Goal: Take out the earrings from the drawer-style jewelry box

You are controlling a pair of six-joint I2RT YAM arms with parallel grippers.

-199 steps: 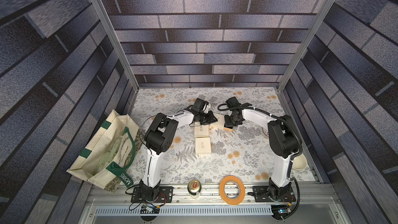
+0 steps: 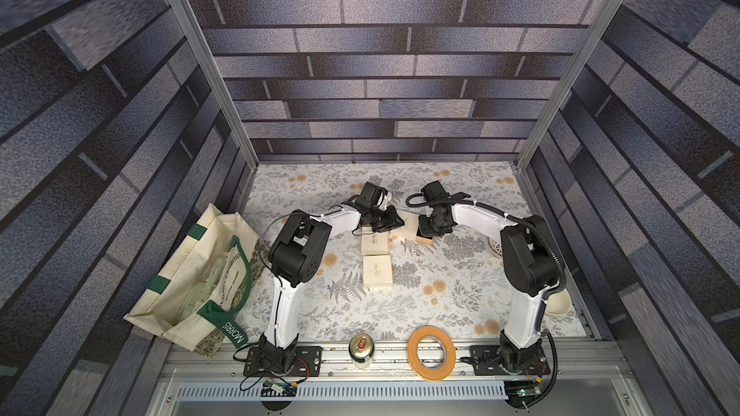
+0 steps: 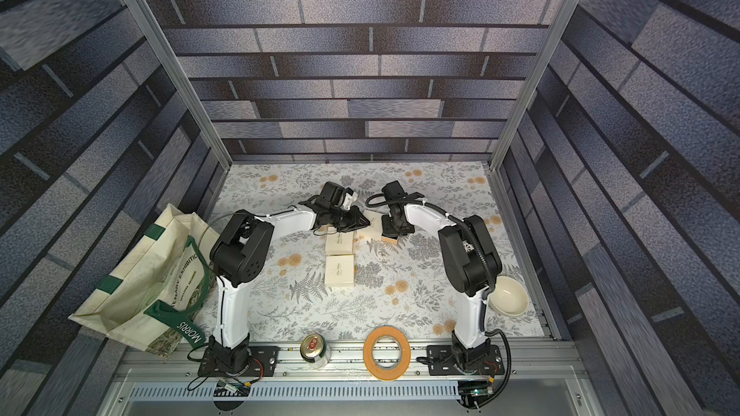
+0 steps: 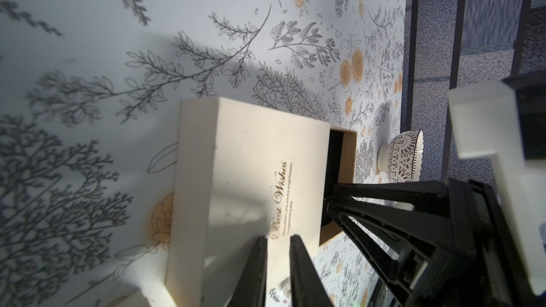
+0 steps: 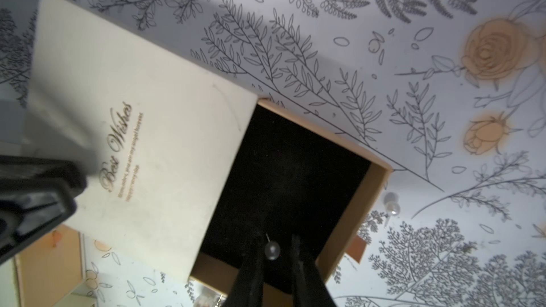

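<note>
A cream "Best Wishes" jewelry box (image 5: 142, 130) has its drawer (image 5: 284, 176) slid out, showing a black lining. Inside, a clear pearl-like earring (image 5: 272, 250) lies at or between the dark tips of my right gripper; contact is blurred. Another small clear piece (image 5: 391, 204) is on the cloth beside the drawer. In the left wrist view, my left gripper has its fingertips apart at the box's cream sleeve (image 4: 261, 136). From above, both grippers meet over this box at the middle of the table.
More cream boxes (image 2: 377, 269) stand just in front. A tote bag (image 2: 185, 277) sits at far left, a bowl (image 3: 508, 292) at right, a patterned cup (image 4: 401, 153) behind the right arm, and a can (image 2: 360, 346) and tape roll (image 2: 430, 331) at the front edge.
My right gripper has shifted very slightly over the drawer; my left gripper and the boxes look unchanged.
</note>
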